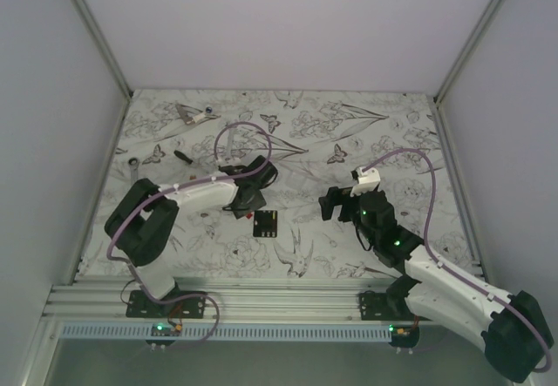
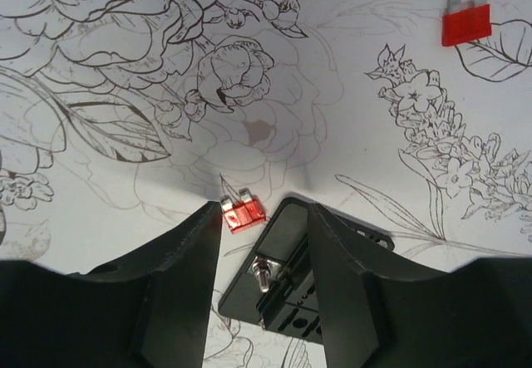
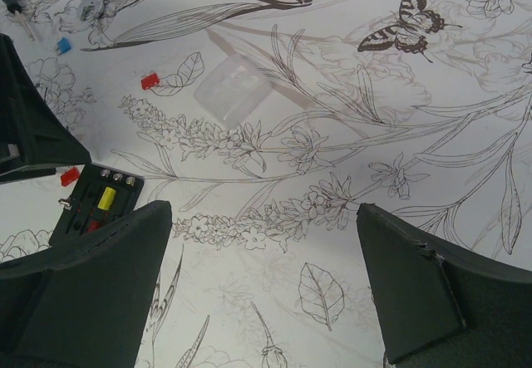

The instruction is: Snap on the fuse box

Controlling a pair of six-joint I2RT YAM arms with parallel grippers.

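Observation:
My left gripper point(image 1: 246, 201) is low over the table, fingers parted around a red fuse point(image 2: 246, 214) with metal prongs, just left of the black fuse box point(image 2: 274, 295). Whether the fingers touch it is unclear. The box point(image 3: 87, 210) shows a yellow and a red fuse. A second red fuse point(image 2: 466, 27) lies apart, by a translucent case point(image 3: 233, 90). My right gripper point(image 1: 339, 203) hangs open and empty over the table's right side.
A blue piece point(image 3: 63, 46), a dark-handled tool point(image 1: 182, 157) and other tools lie toward the back left. The table's right half is mostly clear.

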